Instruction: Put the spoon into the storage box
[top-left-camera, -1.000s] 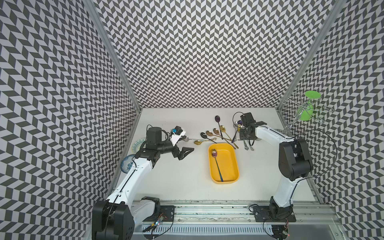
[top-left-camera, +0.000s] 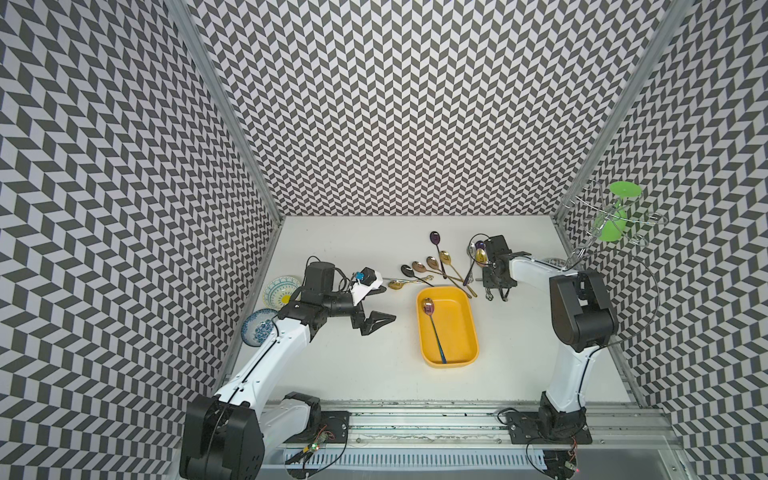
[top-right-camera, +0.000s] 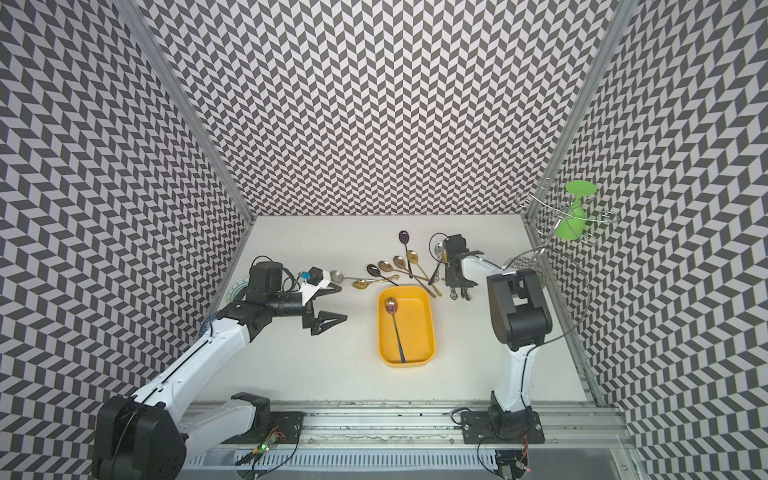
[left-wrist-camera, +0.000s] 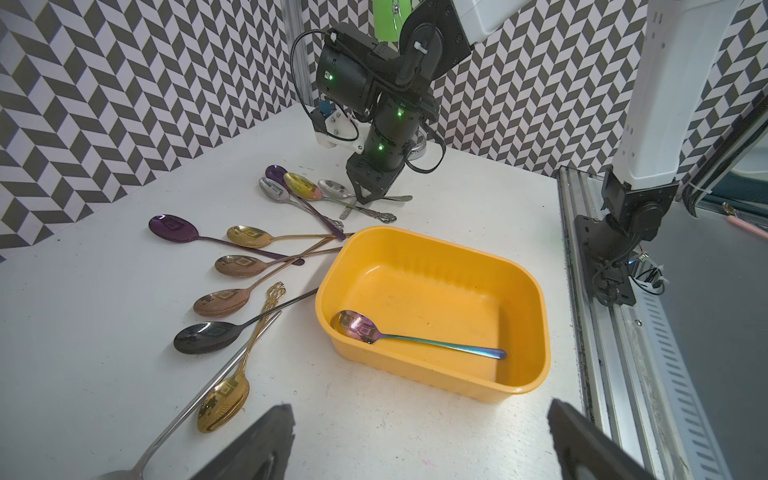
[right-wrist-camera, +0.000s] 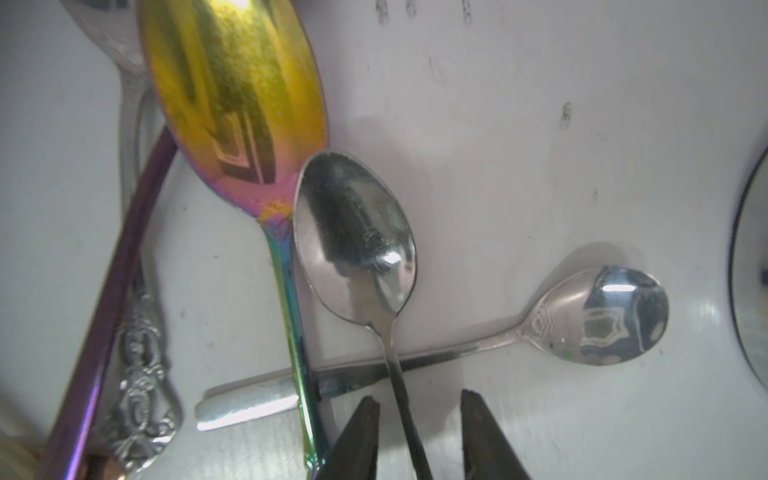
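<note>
The yellow storage box (top-left-camera: 461, 324) stands mid-table with one rainbow spoon (left-wrist-camera: 432, 342) lying inside. In the right wrist view a silver spoon (right-wrist-camera: 352, 232) lies across a shorter silver spoon (right-wrist-camera: 600, 316), touching a yellow-bowled rainbow spoon (right-wrist-camera: 240, 104). Its thin handle runs down between the two parted fingers of my right gripper, with a gap visible on both sides. Left of the box, my left gripper stands open and empty above the table.
Several more spoons, among them a black one (left-wrist-camera: 208, 337) and a gold one (left-wrist-camera: 224, 402), fan out behind and left of the box. Patterned plates (top-left-camera: 257, 326) sit at the left edge. A wire rack with a green item (top-left-camera: 612, 226) stands at the back right.
The left arm has shifted a little right, closer to the box. My right gripper has moved slightly and settled lower over the spoon handles, while the box and its spoon stay put.
</note>
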